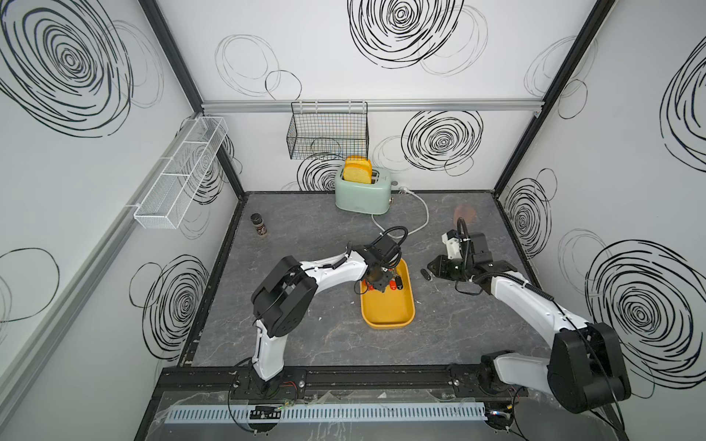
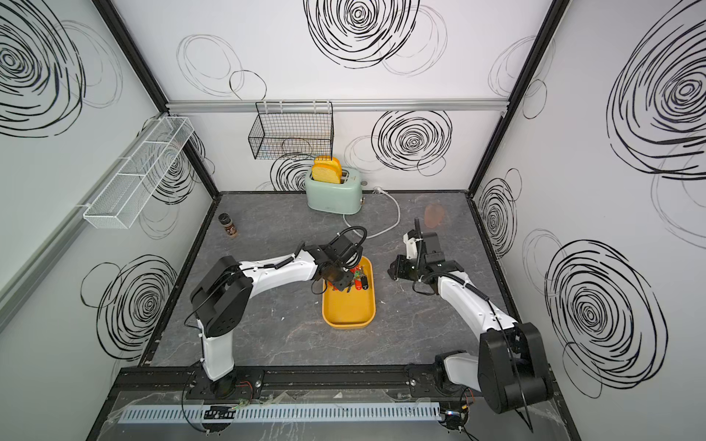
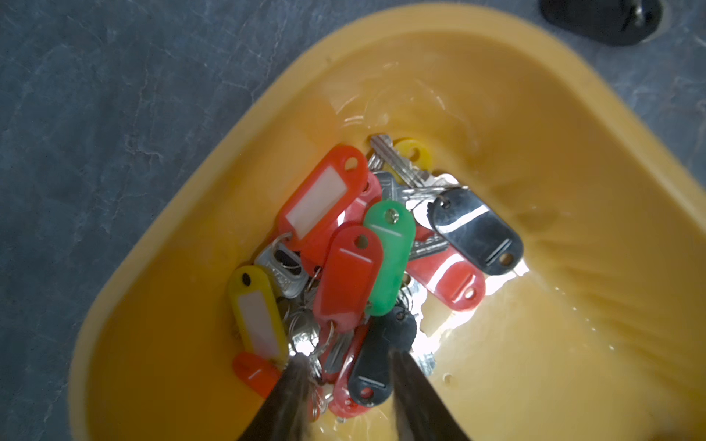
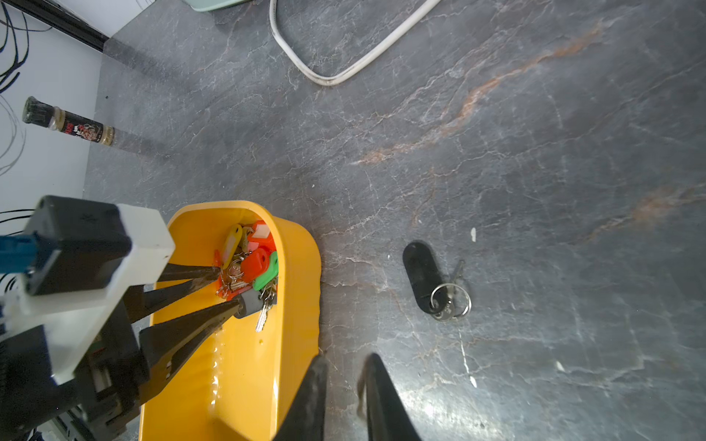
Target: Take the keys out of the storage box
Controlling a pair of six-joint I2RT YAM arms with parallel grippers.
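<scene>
The yellow storage box (image 1: pixel 387 312) holds a pile of keys with red, green, yellow and black tags, including a green tag (image 3: pixel 388 257) and a black tag (image 3: pixel 475 231). My left gripper is over the pile, its blurred fingertips part open near the lower tags in the left wrist view, nothing visibly held. A black key fob with a ring (image 4: pixel 423 275) lies on the table right of the box. My right gripper hovers beside it, part open, with nothing seen between its fingers.
A toaster (image 1: pixel 362 194) with its white cord (image 4: pixel 331 77) stands at the back. A spice jar (image 1: pixel 259 225) stands back left. Wire baskets hang on the walls. The table is clear around the box's front and left.
</scene>
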